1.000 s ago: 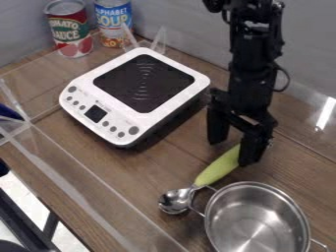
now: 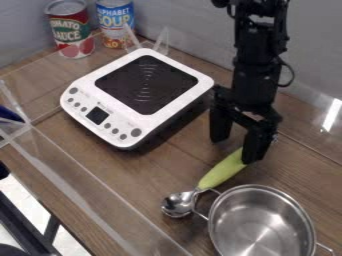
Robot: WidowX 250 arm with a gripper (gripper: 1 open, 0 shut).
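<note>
The black gripper point(image 2: 241, 135) stands low over the wood, to the right of the white induction cooker point(image 2: 136, 95), its two dark fingers spread apart. Its right finger is at the upper end of a spoon with a yellow-green handle point(image 2: 219, 172) and a metal bowl, lying diagonally on the table. Whether anything is between the fingers at that end is hard to tell. A steel pot point(image 2: 261, 225) sits at the bottom right, beside the spoon's bowl.
A tomato sauce can point(image 2: 71, 30) and an alphabet soup can point(image 2: 115, 22) stand at the back left against the wall. Bare wooden table point(image 2: 94, 185) lies at the front left. A blue object point(image 2: 8, 118) is at the left edge.
The gripper has shifted very slightly; everything else is where it was.
</note>
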